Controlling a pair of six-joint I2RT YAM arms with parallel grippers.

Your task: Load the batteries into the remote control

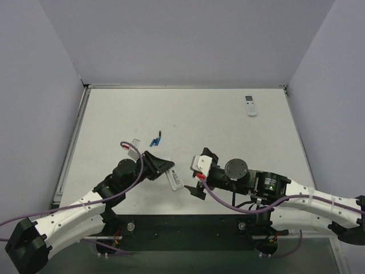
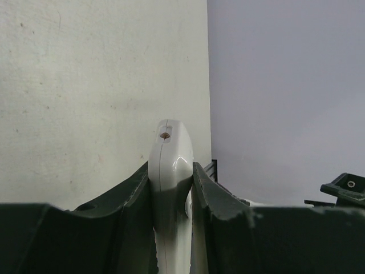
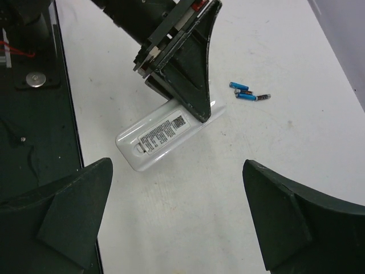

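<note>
The white remote control (image 1: 175, 178) is held above the table's front middle, clasped by my left gripper (image 1: 169, 165), which is shut on its far half. In the left wrist view, the fingers (image 2: 134, 191) press both sides of the remote's white body (image 2: 171, 151). Its labelled back (image 3: 157, 137) faces up in the right wrist view, with a small latch notch at the near end; no open battery bay shows. My right gripper (image 1: 202, 173) stands open to the right of the remote, nothing between its fingers. Several small blue-and-black batteries (image 3: 245, 92) lie together beyond the remote.
Another white handset (image 1: 250, 105) with a small dark screen lies far off at the back right. Grey walls (image 1: 188, 45) bound the table at the back and sides. Most of the white tabletop (image 1: 199, 114) behind the arms is clear.
</note>
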